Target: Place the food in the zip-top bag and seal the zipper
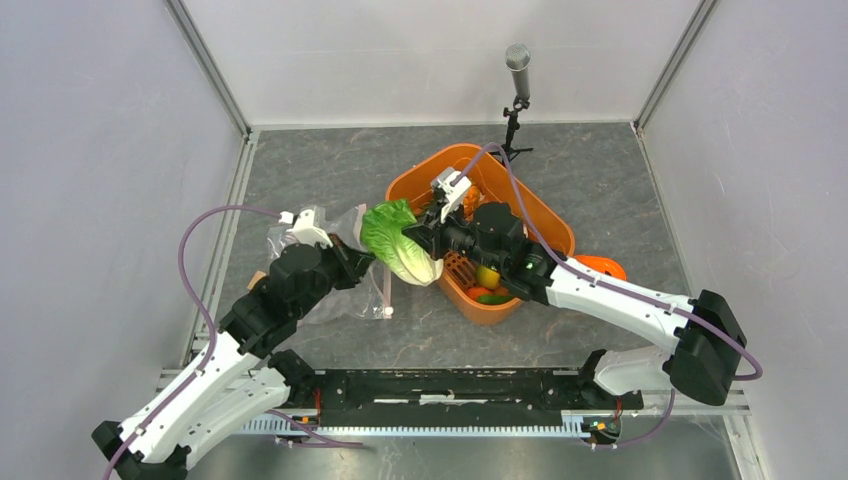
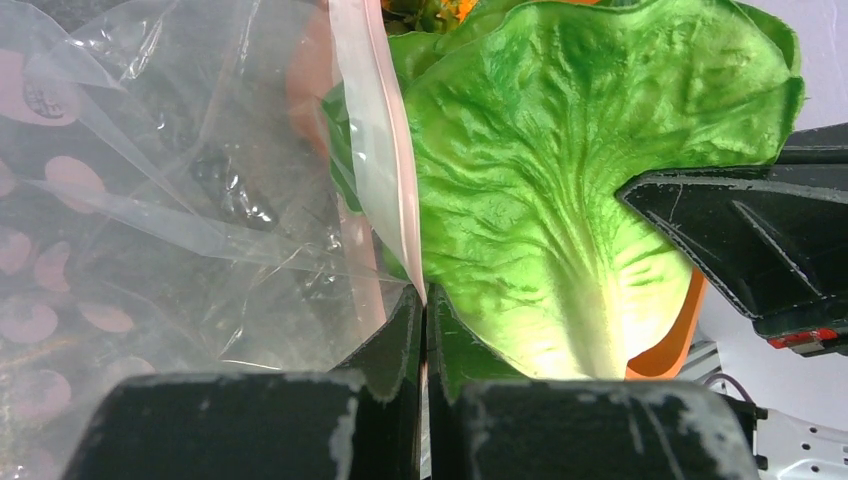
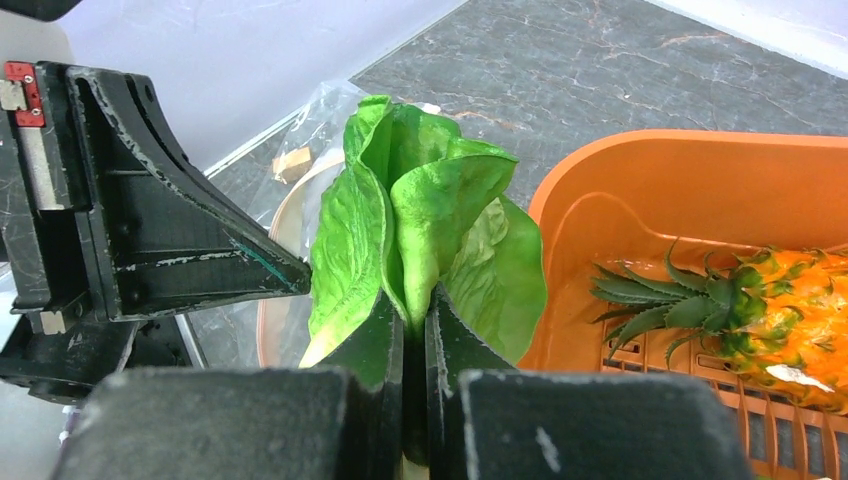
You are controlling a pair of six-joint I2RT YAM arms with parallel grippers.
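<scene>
A clear zip top bag [image 1: 338, 303] with a pinkish zipper strip [image 2: 388, 120] lies at the left of the table. My left gripper is shut on the bag's edge at that strip. A green lettuce [image 1: 393, 240] with a pale base hangs from my right gripper, which is shut on it. In the left wrist view the lettuce [image 2: 580, 130] is just right of the zipper strip, with a small part showing behind the strip. Whether any of it lies inside the bag is hard to tell.
An orange basket [image 1: 548, 215] stands right of the lettuce, holding a pineapple [image 3: 790, 320] and other produce. An orange object [image 1: 600, 266] lies to the right of it. A microphone stand [image 1: 514, 125] stands at the back. The table's back left is free.
</scene>
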